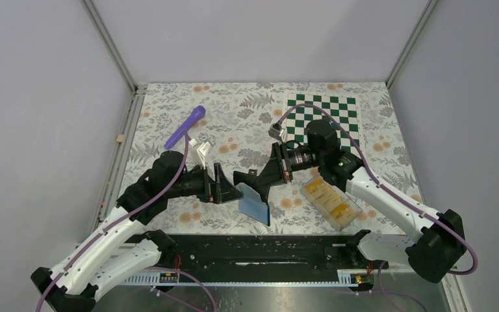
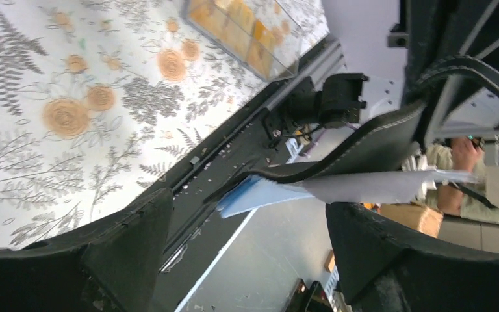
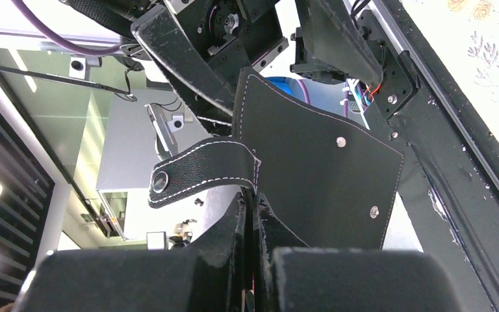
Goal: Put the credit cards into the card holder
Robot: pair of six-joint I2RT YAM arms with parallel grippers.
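The card holder, black leather outside [image 3: 315, 159] with a pale blue inner sleeve [image 1: 253, 207], hangs above the front middle of the table. My right gripper is shut on its edge, beside the snap strap [image 3: 201, 170]. From the left comes my left gripper [image 1: 229, 188], its fingers apart. In the left wrist view, the sleeve's blue corner [image 2: 260, 195] shows in the gap between the left fingers; contact with them cannot be made out. I cannot pick out any separate credit card; whether the sleeve contains cards is unclear.
A clear box [image 1: 331, 203] with yellow-orange pieces lies right of the holder. Behind it is a green-and-white checkered board [image 1: 325, 114], and a purple stick-like object [image 1: 185, 127] rests at the back left. The back middle of the table is free.
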